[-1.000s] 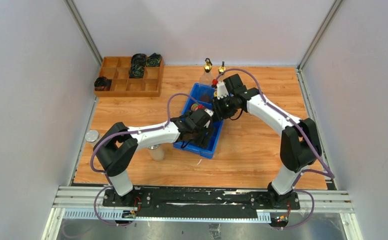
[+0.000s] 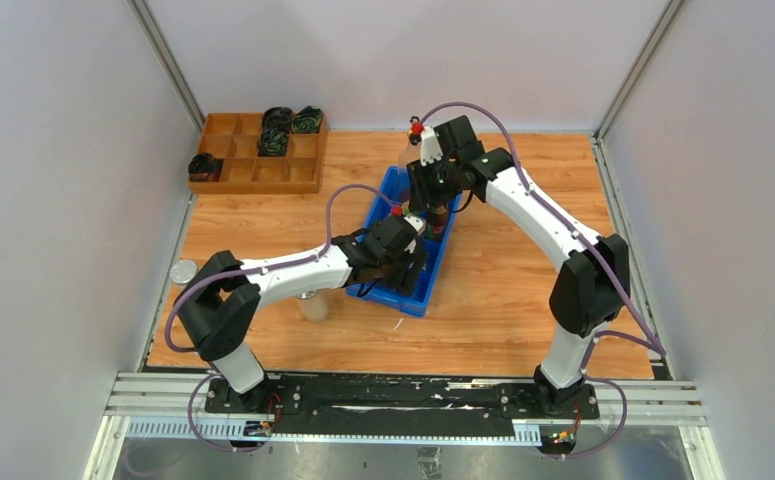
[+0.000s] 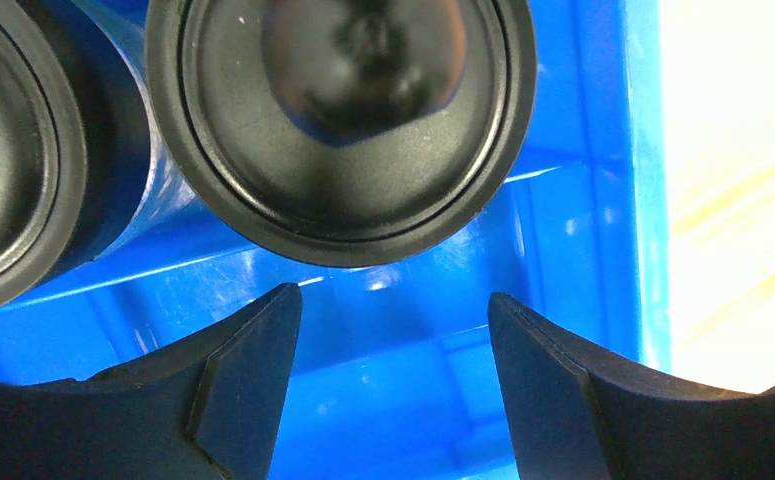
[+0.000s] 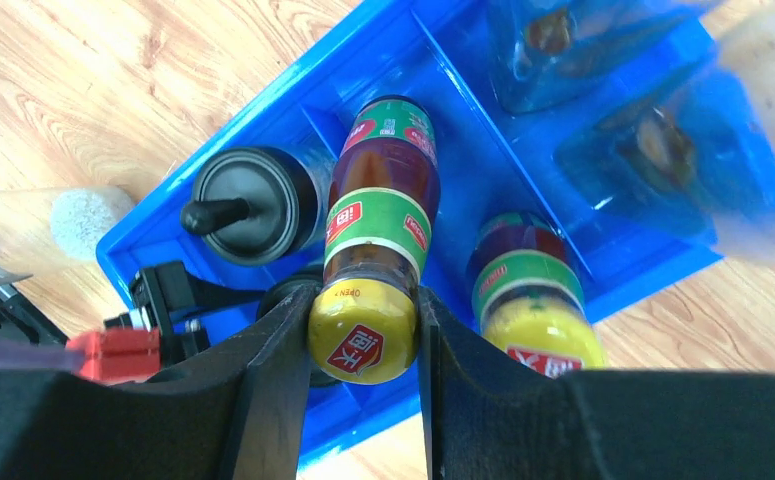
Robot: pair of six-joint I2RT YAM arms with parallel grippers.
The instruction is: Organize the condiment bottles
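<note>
A brown bottle with green labels and a yellow cap (image 4: 361, 335) stands in the blue tray (image 2: 442, 250). Its cap lies between the fingers of my right gripper, close to both; whether they press on it is unclear. A second yellow-capped bottle (image 4: 528, 290) is to its right in the same compartment. Black-lidded jars sit beside them, one (image 4: 253, 205) showing its knob. Low in the tray's near end, my left gripper is open, with only blue tray between its fingers. Two black lids, including a round one (image 3: 353, 190), lie just beyond them.
Tall clear bottles (image 4: 573, 45) fill the tray's far end, partly behind my right arm. A shaker jar (image 2: 312, 306) and another jar (image 2: 184, 271) stand left of the tray. A wooden divided box (image 2: 245, 187) is at the back left. The right of the table is clear.
My right gripper has shifted left and toward the back over the tray, now covering the tall bottles' gold tops. The left gripper has stayed nearly in place while its arm's elbow moved slightly.
</note>
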